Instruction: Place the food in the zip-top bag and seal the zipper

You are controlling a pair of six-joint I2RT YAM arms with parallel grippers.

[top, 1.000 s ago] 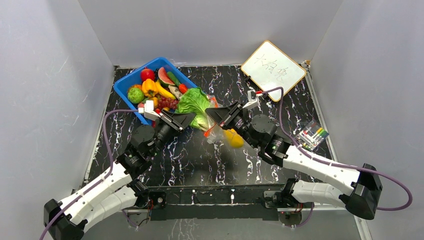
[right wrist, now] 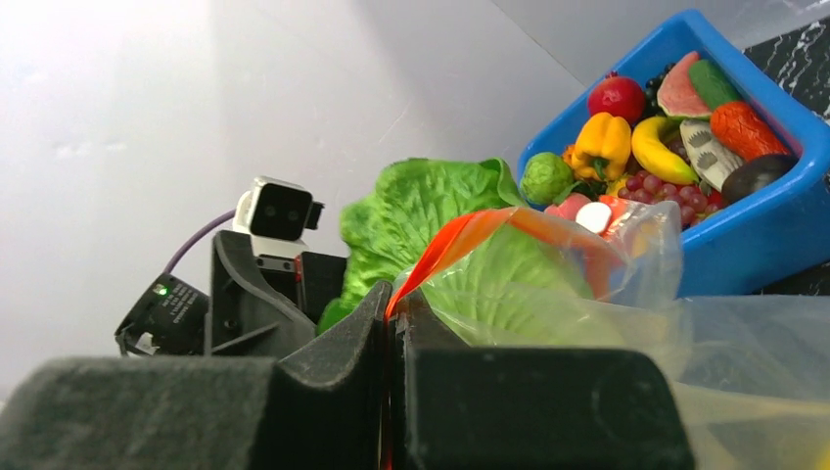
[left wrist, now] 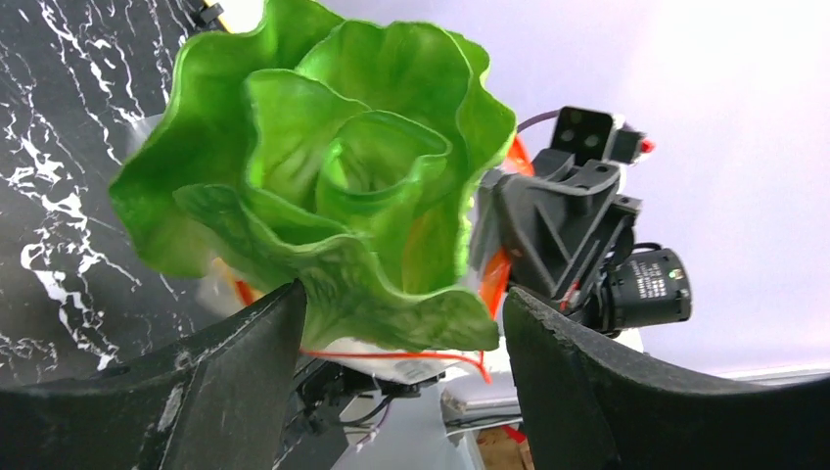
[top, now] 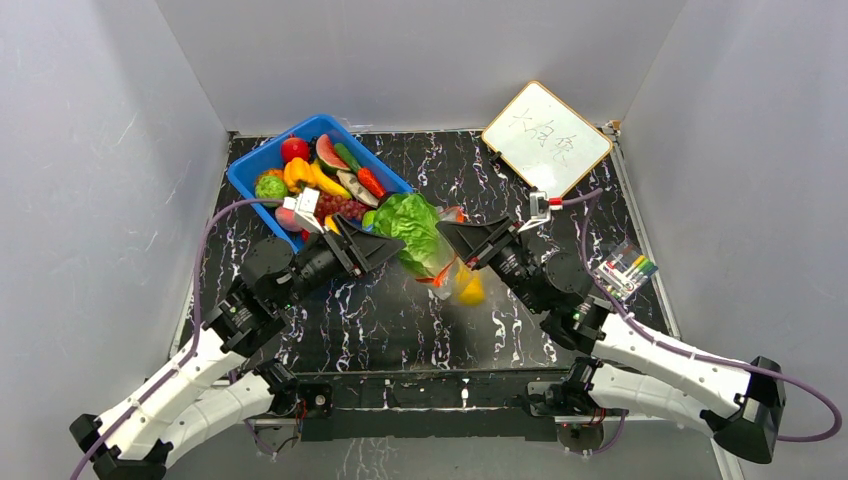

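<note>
Pressed into the mouth of the clear zip top bag is a green lettuce (top: pixel 408 222), seen from its leafy end in the left wrist view. The fingers of my left gripper stand well apart with the lower leaf between their tips; whether they grip it is unclear. My right gripper is shut on the bag's edge, its orange zipper strip (right wrist: pixel 445 243) running between the pads. The bag hangs between both grippers, with a yellow item (top: pixel 470 288) low in it.
A blue basket (top: pixel 390 178) full of toy fruit and vegetables stands at back left, close to my left gripper. A whiteboard (top: pixel 545 140) leans at back right, and a pack of coloured pens (top: pixel 625 270) lies on the right. The front of the black table (top: pixel 400 345) is clear.
Both grippers have moved to the right in the top view. The lettuce has moved right with them, further against the bag's mouth, and more of it is turned upward.
</note>
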